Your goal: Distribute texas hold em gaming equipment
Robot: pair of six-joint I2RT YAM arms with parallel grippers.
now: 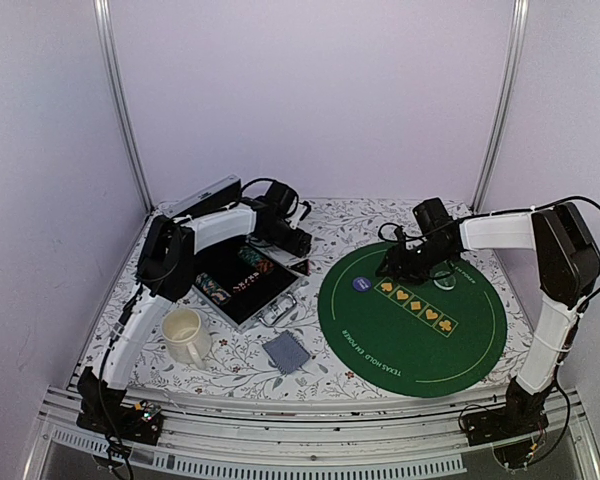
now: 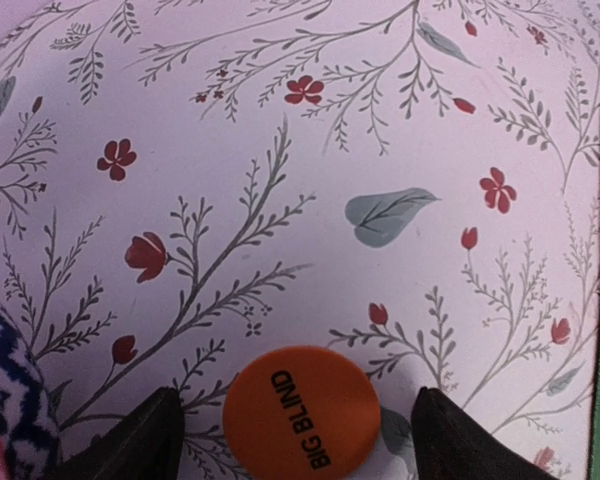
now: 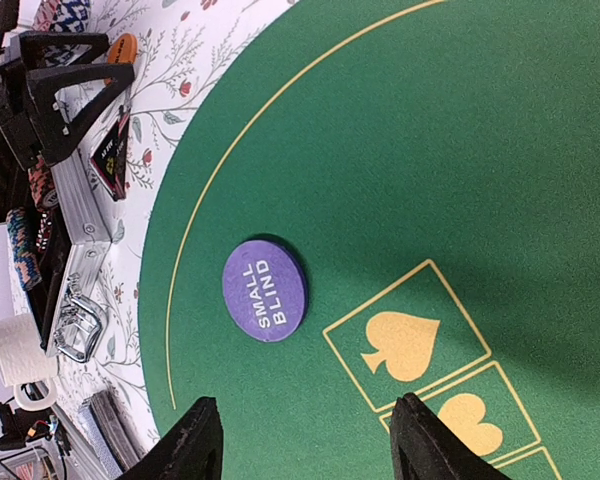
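Observation:
An orange BIG BLIND button point(image 2: 301, 415) is between the fingers of my left gripper point(image 1: 300, 243), which stands open around it with a gap on both sides in the left wrist view. It is by the case's far right corner. The purple SMALL BLIND button point(image 3: 265, 290) lies flat on the green round poker mat point(image 1: 380, 355), left of the card row. My right gripper point(image 1: 390, 270) is over the mat's far left part, open, with nothing between its fingers. A pale disc point(image 1: 445, 283) lies on the mat's right side, partly hidden by the right arm.
An open case point(image 1: 242, 322) with chips and cards inside stands left of the mat. In front of it are a beige mug point(image 1: 185, 337) and a grey card pack point(image 1: 286, 352). The mat's front half is clear.

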